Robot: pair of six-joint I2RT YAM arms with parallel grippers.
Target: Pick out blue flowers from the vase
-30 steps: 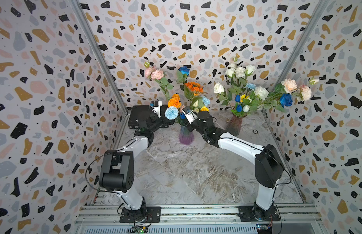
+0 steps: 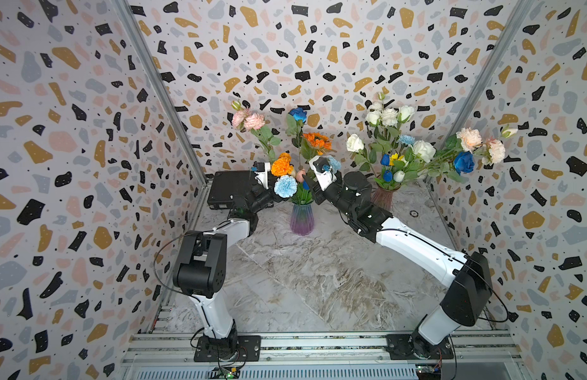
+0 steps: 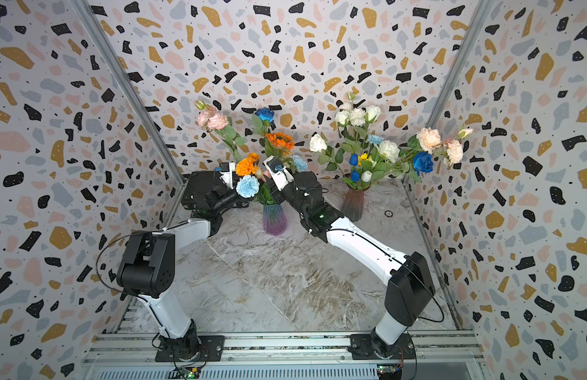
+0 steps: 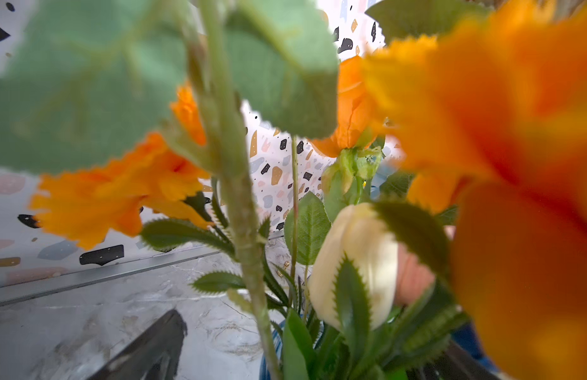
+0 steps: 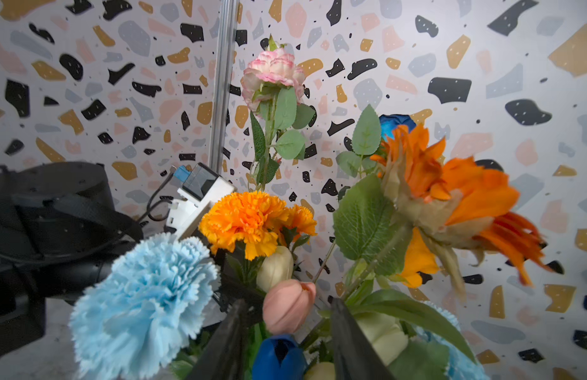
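Note:
The purple vase [image 2: 301, 218] holds mixed flowers, with a blue rose [image 2: 297, 114] high at the back and a light-blue carnation [image 2: 285, 186] low at the front. My left gripper is open low among the stems; leaves and orange blooms crowd its view, partly hiding what lies between its fingers. My right gripper has its fingers apart around a dark-blue tulip [image 5: 277, 357] at the lower edge, below a pink tulip [image 5: 288, 307]; whether the fingers touch it, I cannot tell. Another light-blue flower [image 3: 299, 162] shows behind my right arm.
A second vase [image 3: 351, 205] with white, peach and blue flowers stands to the right. A black case [image 2: 223, 188] lies at the back left, behind my left arm. The front of the marble table [image 2: 318, 278] is clear.
My right gripper has risen and moved slightly right within the bouquet. My left arm has shifted a little to the right, and the front light-blue carnation has moved right.

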